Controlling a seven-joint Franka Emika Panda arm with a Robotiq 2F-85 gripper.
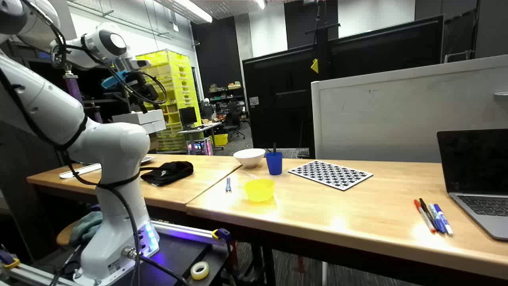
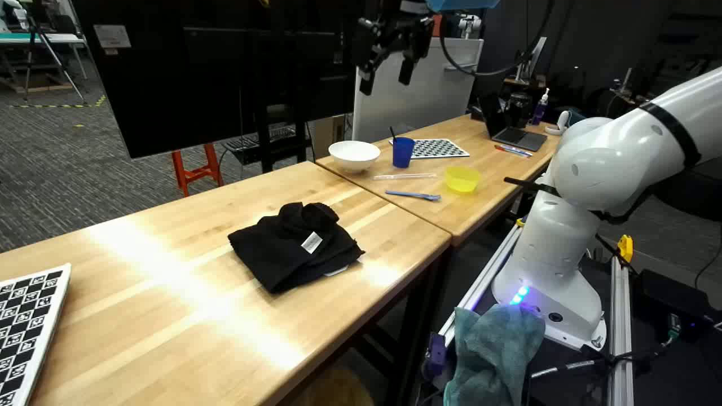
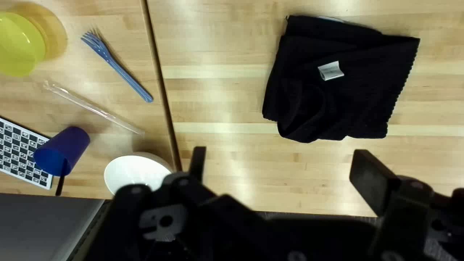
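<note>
High above the tables, my gripper stands open with nothing between its fingers; in the wrist view the fingers are wide apart. Below lies a folded black cloth with a white tag, on the left table in exterior view 2. Across the table seam are a blue fork, a clear wrapped straw-like stick and a translucent yellow bowl. A white bowl stands close to the seam at the far edge. Beside it is a blue cup with a dark stick in it.
A checkered board lies past the cup, with several pens and a laptop farther along. Another checkered board rests at the opposite end. Around the cloth, the tabletop is clear. A whiteboard stands behind.
</note>
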